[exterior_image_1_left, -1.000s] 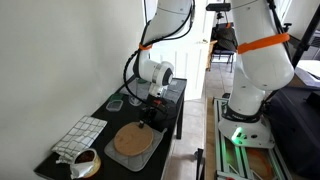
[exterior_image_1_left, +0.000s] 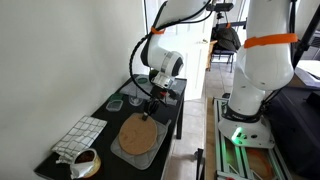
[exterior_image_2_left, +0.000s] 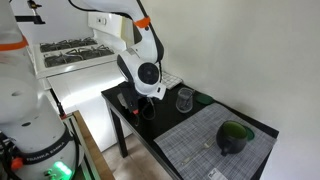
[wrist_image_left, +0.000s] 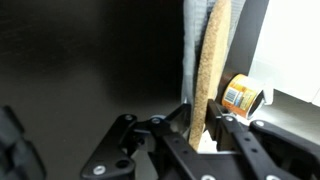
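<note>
A round tan wooden board (exterior_image_1_left: 137, 133) lies over a grey tray or mat (exterior_image_1_left: 120, 153) on the black table, its far edge seemingly raised. At that edge is my gripper (exterior_image_1_left: 150, 109), reaching down from the white arm. In the wrist view the board (wrist_image_left: 212, 60) shows edge-on as a narrow tan strip. It runs down between the fingers of my gripper, which appear closed on it. Some of the finger contact is dark and hard to make out. Exterior view 2 hides the board behind the arm.
A white checkered cloth (exterior_image_1_left: 80, 135) and a white container with a brownish top (exterior_image_1_left: 82, 161) lie to the left. In exterior view 2, a glass jar (exterior_image_2_left: 185, 100) and a dark green pot (exterior_image_2_left: 235, 136) stand at the back and right.
My gripper has risen and moved slightly right in exterior view 1. The wooden board has shifted the same way and looks more tilted, uncovering more of the grey surface in front.
</note>
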